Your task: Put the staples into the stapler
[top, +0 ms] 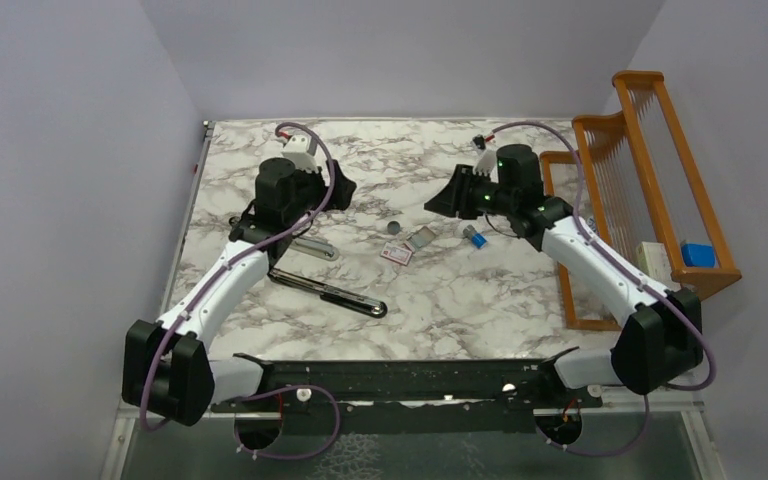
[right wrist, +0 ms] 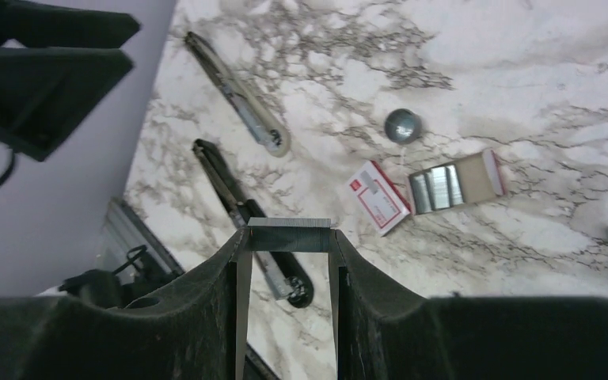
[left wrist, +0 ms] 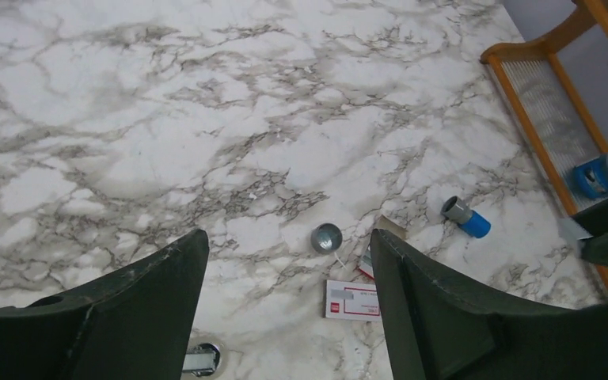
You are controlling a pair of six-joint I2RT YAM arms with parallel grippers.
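Note:
A strip of staples (right wrist: 290, 236) lies across the fingertips of my right gripper (top: 434, 206), which is shut on it above the table. My left gripper is open and empty, raised above the table at the left. Two staplers lie beneath and in front of the left arm, a silver one (top: 316, 248) and a black one (top: 335, 294), seen between the arms in the right wrist view too. Mid-table are the red-and-white box cover (right wrist: 379, 198) and the open tray (right wrist: 475, 179) with staple strips inside.
Behind the box cover stands a small round metal object (left wrist: 326, 237). To the right lies a grey-and-blue cylinder (left wrist: 467, 218). A wooden rack (top: 668, 170) holding boxes fills the right side. The far middle of the table is bare.

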